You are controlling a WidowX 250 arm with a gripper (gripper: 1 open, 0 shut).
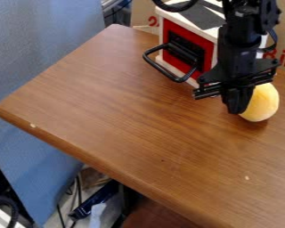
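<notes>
My black gripper (234, 98) points down at the right of the view, its fingertips just at the left side of a pale yellow, rounded object (263, 105) on the wooden table (121, 116), partly hiding it. Whether the fingers are open or closed on it is hard to make out. Behind the gripper stands a red and white box-like unit (178, 49) with a black door and a black wire handle that juts out to the left.
A cardboard box (283, 49) with red print stands behind at the back right. The left and front of the tabletop are bare. Past its left edge are a blue padded panel (38, 80) and clutter with cables below.
</notes>
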